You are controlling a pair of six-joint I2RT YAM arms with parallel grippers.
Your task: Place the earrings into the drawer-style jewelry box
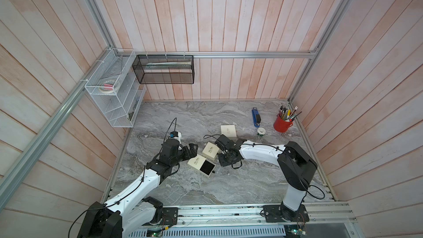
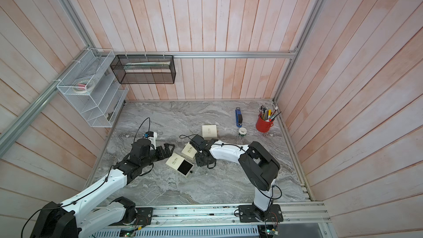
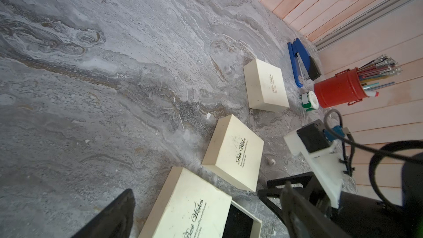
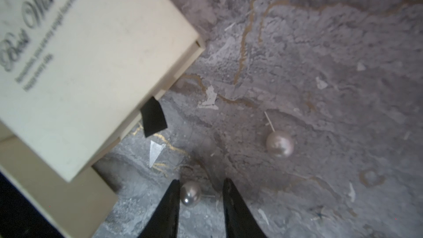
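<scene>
Two pearl earrings lie on the grey marbled table in the right wrist view. One pearl earring [image 4: 190,194] sits between the fingers of my right gripper, close to the left finger, its post pointing right; the fingers are part open with a gap on the post side. The other pearl earring [image 4: 279,144] rests to the upper right, apart from the gripper. The jewelry box [image 1: 201,165] has its drawer [image 3: 244,222] pulled out, black lining showing. My left gripper is open and empty, over the box's left side.
A second cream box [image 3: 235,152], with a black tab [image 4: 153,116], stands close beside the drawer box. A third box [image 3: 266,85], a blue stapler [image 3: 304,61], a small white-green roll [image 3: 309,101] and a red pen cup [image 3: 339,89] are farther back. The table's left side is clear.
</scene>
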